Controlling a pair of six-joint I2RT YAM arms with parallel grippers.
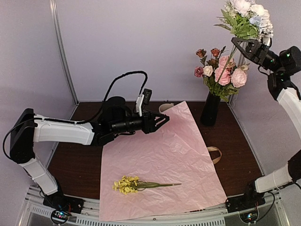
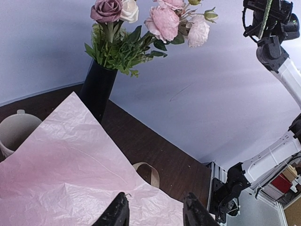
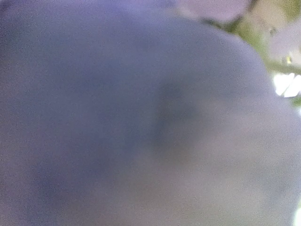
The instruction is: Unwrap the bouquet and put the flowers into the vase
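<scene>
High at the right of the top view, my right gripper [image 1: 236, 43] is shut on the stem of a white and pale blue bouquet [image 1: 249, 19]. Its stem slants down in front of the pink roses [image 1: 223, 74], which stand in the black vase [image 1: 210, 109]. Whether the stem's lower end is above or inside the vase cannot be seen. Over the pink paper, my left gripper [image 1: 163, 121] is open and empty; its fingers [image 2: 119, 210] stand apart in the left wrist view. Yellow flowers [image 1: 126, 184] lie on the paper. A blurred blue-grey petal fills most of the right wrist view.
Pink paper [image 1: 160, 160] covers the middle of the dark table. A white cup [image 2: 19, 128] stands behind its back edge, partly hidden. A tan loop [image 1: 215, 154] lies by the paper's right edge. Bare table shows along both sides.
</scene>
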